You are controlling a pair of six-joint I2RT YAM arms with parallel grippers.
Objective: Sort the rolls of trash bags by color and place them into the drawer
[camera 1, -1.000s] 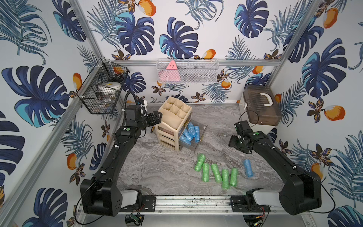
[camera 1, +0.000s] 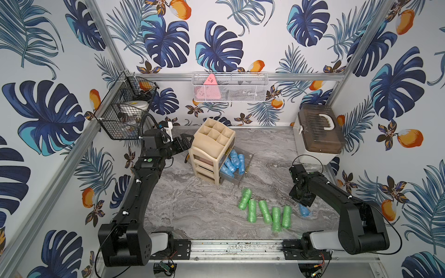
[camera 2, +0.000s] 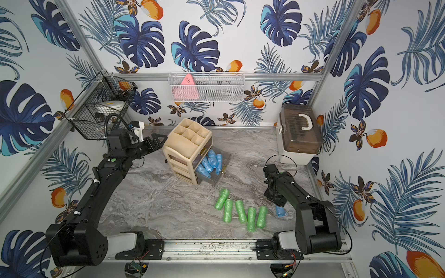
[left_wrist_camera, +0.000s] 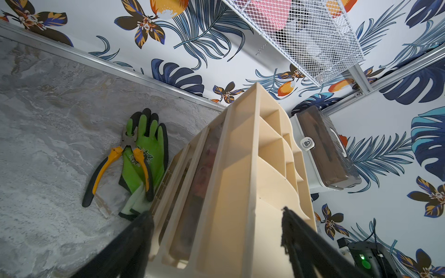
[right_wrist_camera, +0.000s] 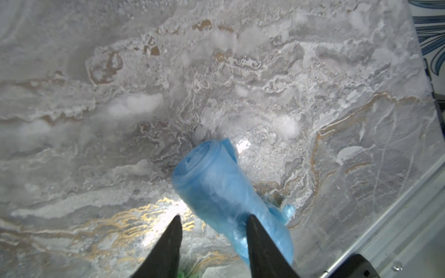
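A single blue roll (right_wrist_camera: pixel 227 194) lies on the table at the right. My right gripper is over it with parted fingers, one of them overlapping the roll in the right wrist view; no grip shows. Several green rolls (camera 1: pixel 264 211) lie in a loose row at the front. The open grey drawer (camera 1: pixel 249 163) of the beige cabinet (camera 1: pixel 200 155) holds several blue rolls (camera 1: pixel 235 159). My left gripper stands open by the cabinet's left side, its fingers apart in front of the beige panel, nothing visibly held.
Behind the cabinet lie pliers (left_wrist_camera: pixel 144 159) and a green glove (left_wrist_camera: pixel 148 143). A brown-lidded box (camera 1: pixel 320 129) stands at the back right. Bare table stretches between drawer and right arm.
My right gripper has come down and forward over the lone blue roll, now partly covering it. The left arm has drawn slightly left, away from the cabinet. The rolls look unmoved.
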